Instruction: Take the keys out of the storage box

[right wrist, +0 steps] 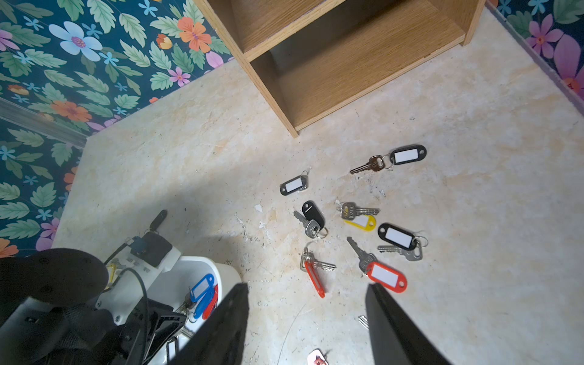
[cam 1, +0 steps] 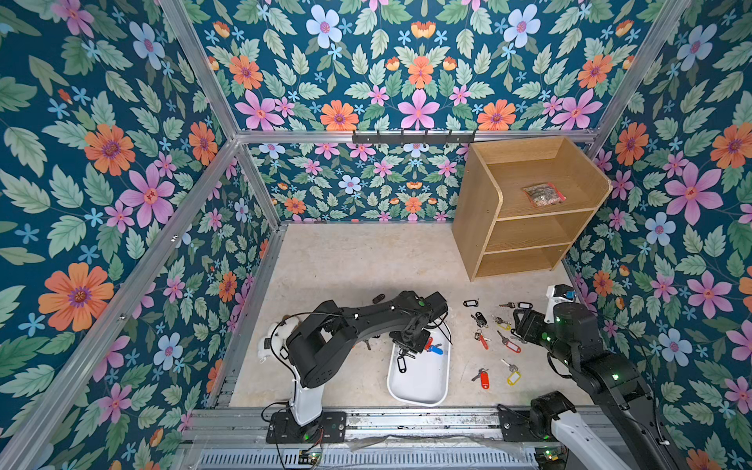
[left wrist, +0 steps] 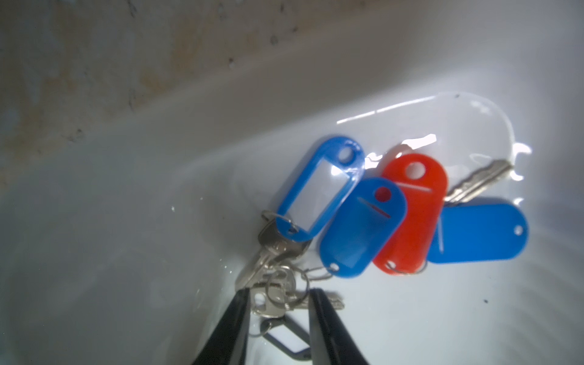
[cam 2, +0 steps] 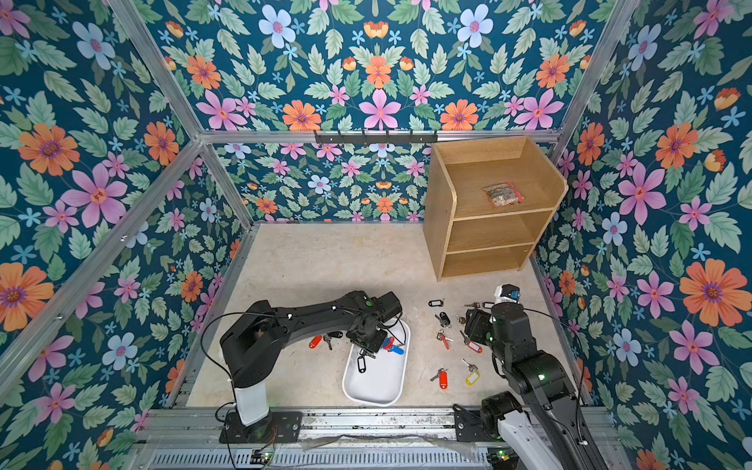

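The white storage box [cam 1: 419,391] stands near the table's front edge. In the left wrist view, blue tags [left wrist: 363,228], a red tag [left wrist: 419,206] and silver keys [left wrist: 270,301] lie in it, with a dark tag [left wrist: 295,331] partly hidden by a finger. My left gripper reaches down into the box; its fingers are parted, with keys and a ring showing in the gap beyond the tips. Whether the fingers touch them I cannot tell. My right gripper hangs over the table on the right, fingers apart and nothing between them.
Several keys with tags lie loose right of the box, among them a red-tagged key [right wrist: 387,276] and a black-tagged key [right wrist: 407,154]. Other keys lie left of it, a red tag [cam 2: 315,341] among them. A wooden shelf [cam 1: 478,211] stands at the back right.
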